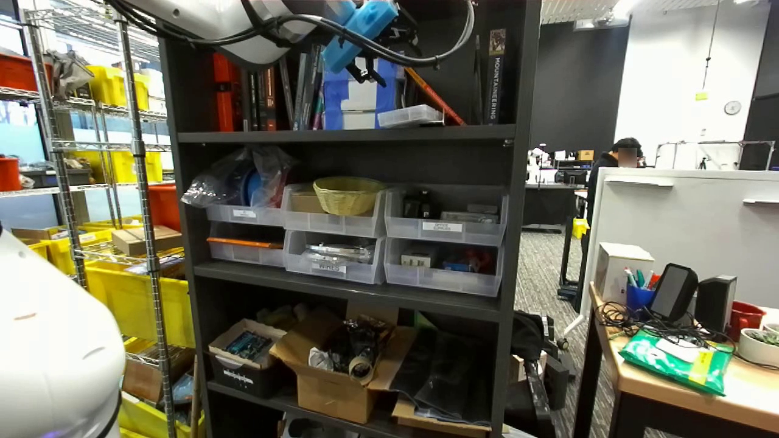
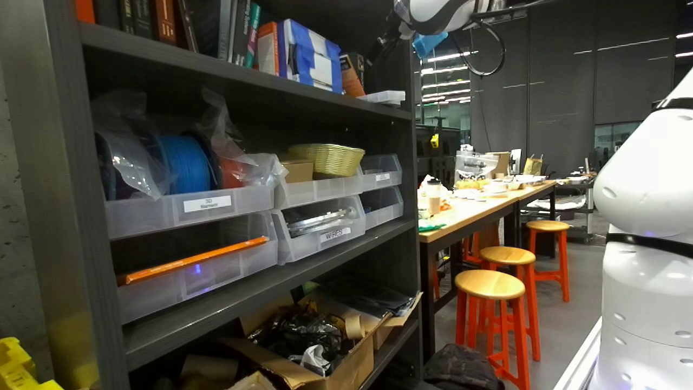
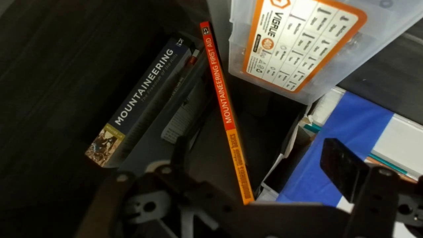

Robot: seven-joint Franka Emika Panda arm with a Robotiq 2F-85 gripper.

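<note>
My gripper stands open in the wrist view, its dark fingers wide apart. Behind the gap leans a thin book with a red and orange spine, Mountaineering First Aid (image 3: 222,93); nothing is gripped. Left of it in that view lies a thick dark book, Mountaineering (image 3: 144,89). A blue-and-white bundle (image 3: 333,131) shows behind the right finger. In exterior view 1 the gripper (image 1: 366,73) hangs before the top shelf, in front of the blue-and-white bundle (image 1: 358,117), with the leaning book (image 1: 438,98) to its right.
A clear plastic case (image 1: 409,116) lies at the top shelf's front edge, beside the leaning book. Upright books (image 1: 270,98) fill the left side. Below are clear bins (image 1: 445,226) and a wicker basket (image 1: 349,196). The dark right-hand shelf wall (image 1: 520,146) bounds the space.
</note>
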